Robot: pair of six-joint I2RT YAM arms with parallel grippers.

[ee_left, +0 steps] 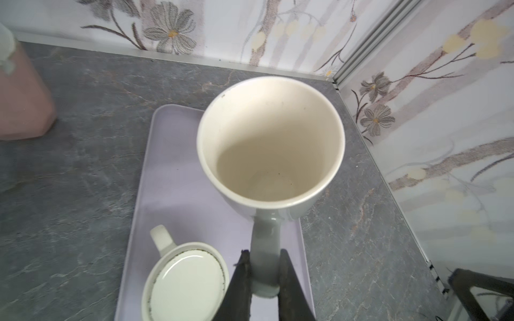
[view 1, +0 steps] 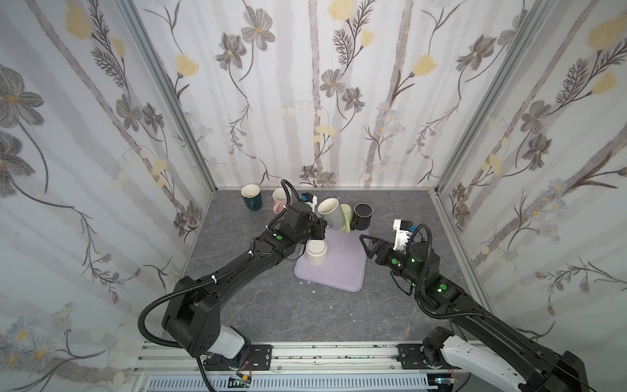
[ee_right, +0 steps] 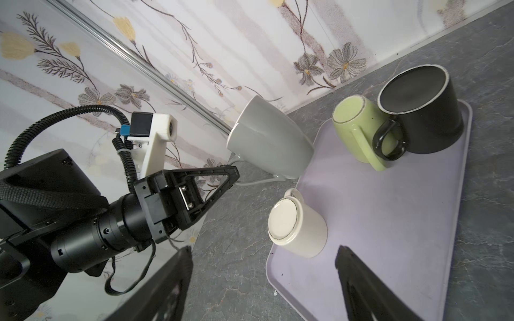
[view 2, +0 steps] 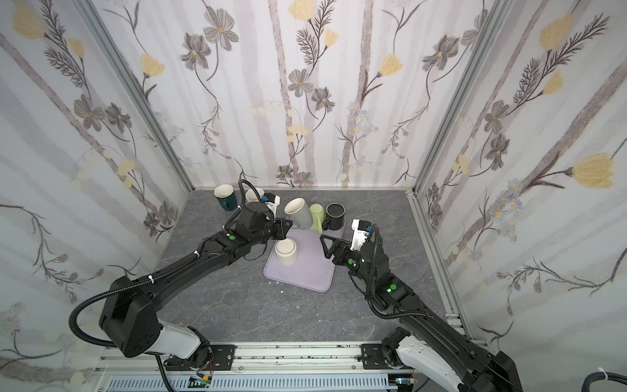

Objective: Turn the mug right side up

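A grey mug [view 1: 329, 212] with a cream inside hangs in the air over the back of the lavender tray [view 1: 336, 277], tilted slightly with its opening up. My left gripper is shut on its handle, as the left wrist view shows. My right gripper stands apart to the right of the mug, its fingers parted and empty; in the top left view it is over the tray's right edge. On the tray lie an upside-down white mug [ee_right: 297, 230], a green mug [ee_right: 353, 120] and a black mug [ee_right: 420, 117], both also bottom up in the right wrist view.
A teal mug [view 1: 252, 202] and a pink mug [ee_left: 21, 96] stand on the table left of the tray. The front and sides of the grey table are clear. Patterned walls close off the back and sides.
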